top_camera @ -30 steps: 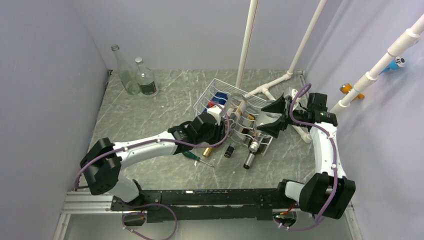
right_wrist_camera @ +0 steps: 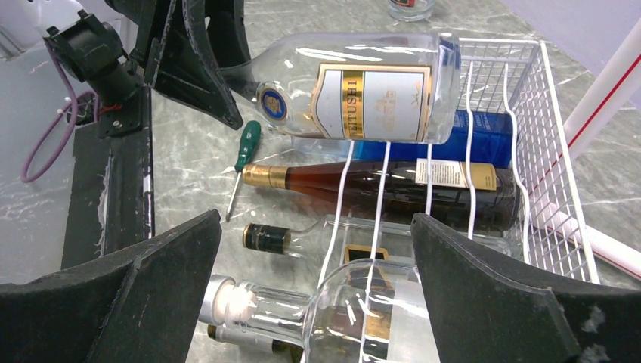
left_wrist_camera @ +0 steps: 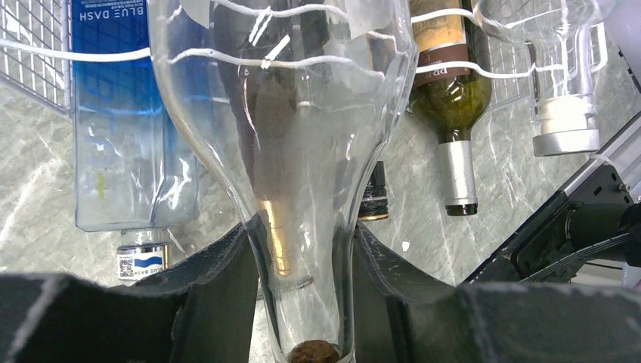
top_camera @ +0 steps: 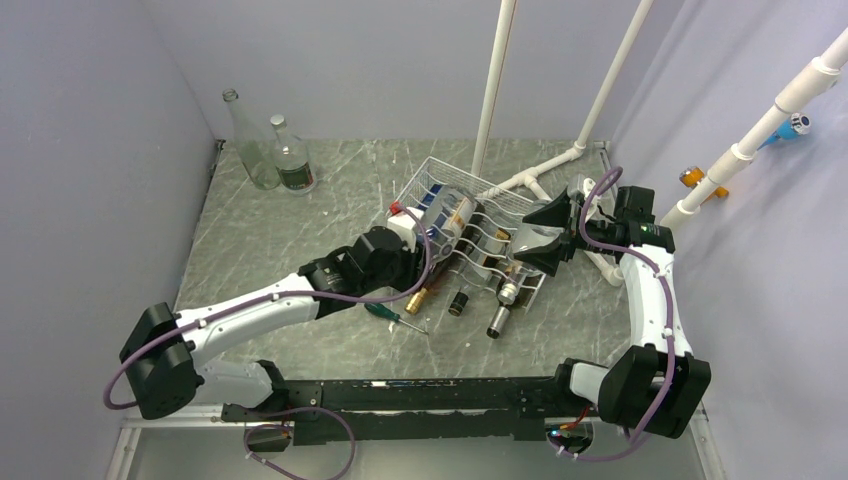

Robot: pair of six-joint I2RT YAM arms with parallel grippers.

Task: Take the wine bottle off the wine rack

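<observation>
A clear bottle with a cream "Weitushi" label (right_wrist_camera: pixel 374 94) lies nearly level above the wire wine rack (right_wrist_camera: pixel 563 166). My left gripper is shut on its neck, a finger on either side, and the cork end shows between them in the left wrist view. From above, this bottle (top_camera: pixel 458 214) still overlaps the rack's left part. My right gripper (top_camera: pixel 540 238) stands open at the rack's right side. Below its spread fingers (right_wrist_camera: pixel 170 257) another clear bottle (right_wrist_camera: pixel 370 314) lies in the rack; whether they touch it I cannot tell.
Blue (left_wrist_camera: pixel 113 121), brown (right_wrist_camera: pixel 363 181) and green (left_wrist_camera: pixel 452 91) bottles lie in the rack. A green screwdriver (top_camera: pixel 385 312) is on the table before it. Two clear bottles (top_camera: pixel 292 160) stand at the back left. White pipes (top_camera: pixel 550 165) rise behind the rack. The left tabletop is free.
My left gripper has shifted leftward with the clear bottle in it, which has moved left over the rack. The right arm has stayed still.
</observation>
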